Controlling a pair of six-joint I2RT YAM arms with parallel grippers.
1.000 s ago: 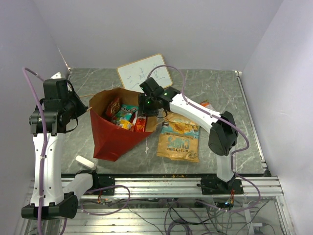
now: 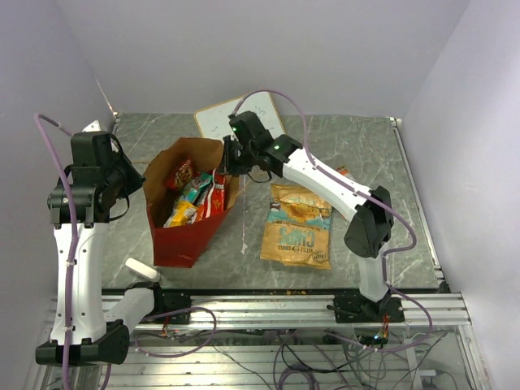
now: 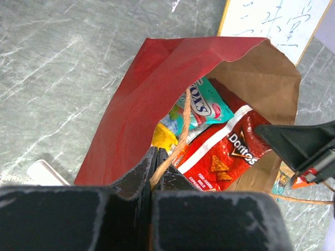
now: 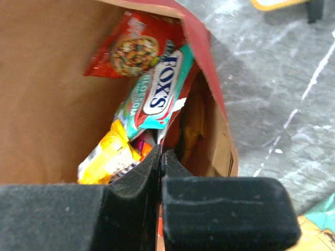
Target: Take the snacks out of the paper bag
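The red paper bag (image 3: 123, 120) stands with its mouth gaping. My left gripper is shut on its twisted cord handle (image 3: 186, 117), at the bag's left side. Inside the mouth, my right gripper is shut on the red Doritos bag (image 3: 225, 151), which shows large beneath it in the left wrist view; its gripped edge is mostly hidden. Deeper in the bag lie a teal Fox's pack (image 4: 161, 86), a yellow pack (image 4: 110, 157) and a red snack pack (image 4: 137, 47).
A brown chips bag (image 2: 296, 227) lies flat to the right, with another pack partly under the right arm. Behind stands a whiteboard (image 2: 260, 106). A white block (image 2: 142, 270) is at the front left.
The right gripper has closed on the Doritos bag and moved slightly left and up, raising it. The paper bag's mouth has shifted and widened. The left gripper has stayed put.
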